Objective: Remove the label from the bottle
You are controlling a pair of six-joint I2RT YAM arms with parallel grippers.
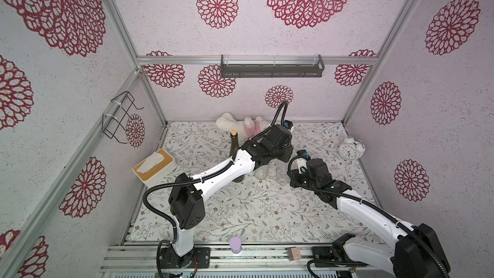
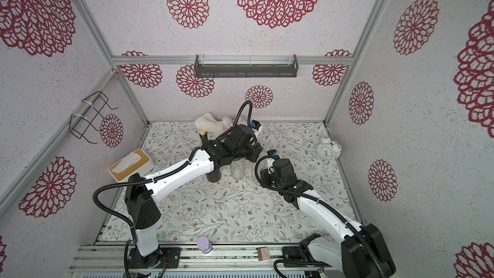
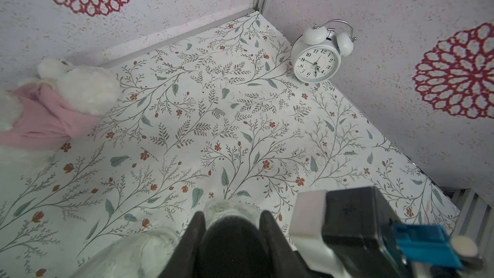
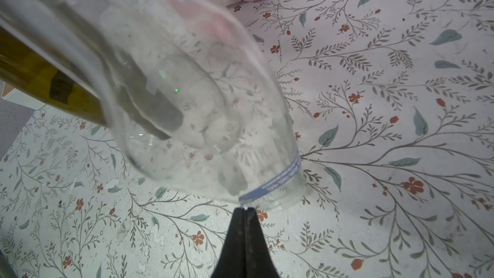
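A clear bottle (image 4: 200,139) stands under my left gripper, with a narrow blue-and-white label (image 4: 272,182) around its lower part in the right wrist view. In the left wrist view, my left gripper is shut around a dark round top, which seems to be the bottle's cap (image 3: 234,249); the clear body shows just beyond it. My right gripper is shut, its tips close to the label's lower left end. No label material shows between them, and whether they touch the band I cannot tell. From above, the left arm partly covers the bottle (image 1: 282,172).
Left of the bottle are another clear container (image 1: 262,173) and a dark olive bottle (image 1: 234,141) with an orange top. A plush toy (image 1: 241,123) lies behind, an alarm clock (image 1: 351,149) at right, a tissue box (image 1: 154,167) at left. The front table area is clear.
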